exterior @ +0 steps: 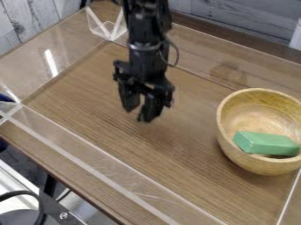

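The black robot arm hangs from the top centre over the wooden table, its gripper [143, 104] near the middle. The gripper is motion-blurred, but its fingers are part open, with nothing between them. At the right stands a wooden bowl [233, 149] with a green block [266, 143] lying inside it.
The wooden table [106, 167] is clear around and in front of the gripper. Black cables [41, 206] lie at the lower left edge. A wall shows at the top corners.
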